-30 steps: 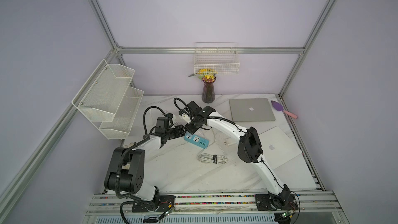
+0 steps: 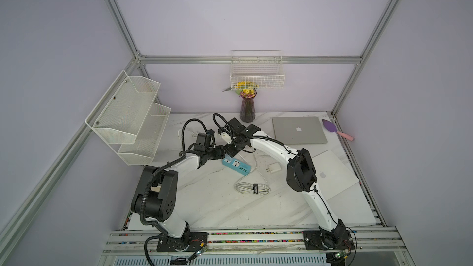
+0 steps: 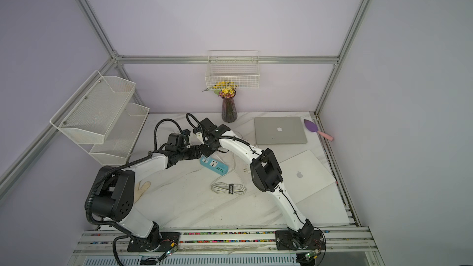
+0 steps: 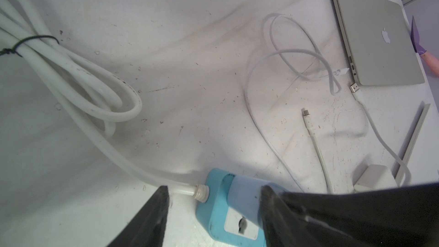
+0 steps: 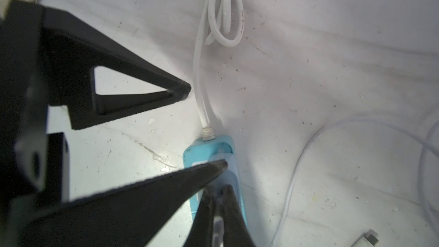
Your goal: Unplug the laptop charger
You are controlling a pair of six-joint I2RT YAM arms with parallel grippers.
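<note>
A blue power strip (image 2: 236,164) lies on the table, its far left end under both grippers. In the left wrist view my left gripper is open, one finger left of the strip's cord end and the other against or over the strip. My right gripper is shut low over the strip; a pale sliver shows between its fingers, and I cannot tell what it is. A white adapter (image 2: 273,167) lies on the table, prongs showing, apart from the strip. A thin white cable (image 4: 251,109) runs from beside the strip towards the grey laptop (image 4: 381,36).
A coiled white cord (image 2: 252,188) lies in front of the strip. A second, silver laptop (image 2: 331,174) lies at right, with a purple spatula (image 2: 329,125) farther back. A flower vase (image 2: 247,108) stands at the back. The front of the table is mostly clear.
Both grippers have shifted slightly to the right, the left one sinking a little. The power strip has slid a short way right along with them.
</note>
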